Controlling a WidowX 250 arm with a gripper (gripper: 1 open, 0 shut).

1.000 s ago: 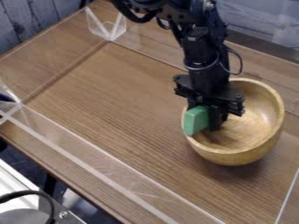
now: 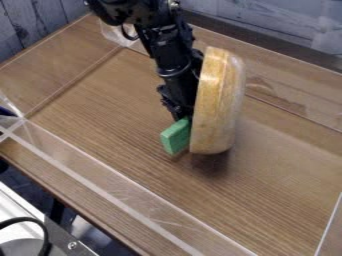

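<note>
The black gripper (image 2: 182,114) is low over the middle of the wooden table, shut on something at the wooden bowl's side. The bowl (image 2: 218,100) is tilted steeply up on its edge beside it, seen nearly edge-on. A green block (image 2: 177,137) is at the gripper's tip, against the bowl's left side. The fingertips are mostly hidden, so exactly what lies between them is unclear.
The wooden table (image 2: 94,130) is clear to the left and at the front right. Clear tape or plastic edging runs at the left edge, and a black cable with a white object is at the lower left.
The arm has moved left, and the bowl has gone from lying tilted with its inside showing to standing steeply on edge. The green block has moved left with the gripper.
</note>
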